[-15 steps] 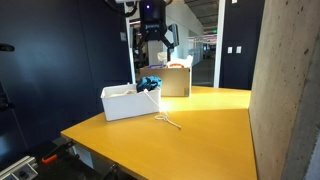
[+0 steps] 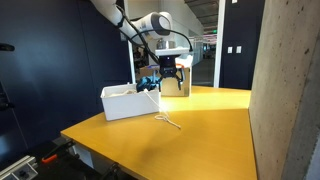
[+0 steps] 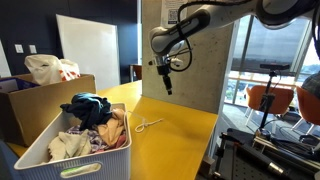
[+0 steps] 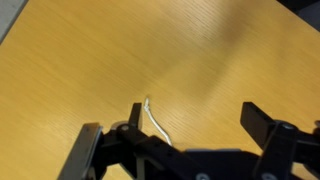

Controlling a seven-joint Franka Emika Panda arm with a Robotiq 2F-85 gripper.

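A thin white cord (image 2: pixel 168 120) lies loosely curled on the yellow table, with part of it also visible in the wrist view as a short white strand (image 4: pixel 155 120) at the lower middle. My gripper is open, its two dark fingertips wide apart and part of the white cord between them in the wrist view. In the second exterior view the gripper (image 3: pixel 168 88) hangs well above the table, farther back than the cord (image 3: pixel 148 124). Nothing is held.
A white bin (image 3: pixel 90 167) full of crumpled cloths, among them a dark blue one (image 3: pixel 86 107), stands beside the cord. Behind it is a cardboard box (image 3: pixel 45 115). A concrete wall (image 2: pixel 283 95) borders the table on one side. Much of the yellow tabletop (image 2: pixel 205 135) is clear.
My gripper has come down toward the table and moved slightly to the right in the first exterior view. The cord, bin and cloths look unmoved.
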